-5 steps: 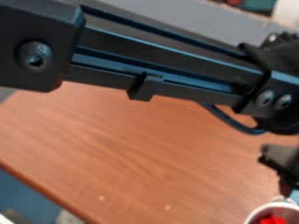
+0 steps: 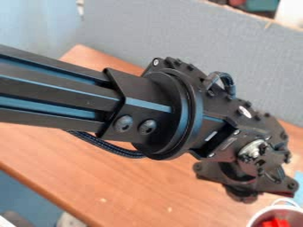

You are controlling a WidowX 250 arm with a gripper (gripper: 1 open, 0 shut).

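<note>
My black arm [image 2: 59, 93] reaches from the left edge to a round wrist joint [image 2: 178, 111] in the middle of the camera view, with dark bracketed parts and a cable beyond it at the right. The gripper's fingers cannot be made out; they are hidden or out of sight behind the wrist parts. At the bottom right corner a white cup [image 2: 272, 214] holding red pieces is partly in view.
The orange wooden table [image 2: 106, 191] is bare across the lower middle. A grey panel [image 2: 119, 35] runs along the back. Some small objects sit beyond it at the top right.
The arm has shifted in the view, so that more of the wrist assembly now shows at the middle and right and less of the upper link at the left.
</note>
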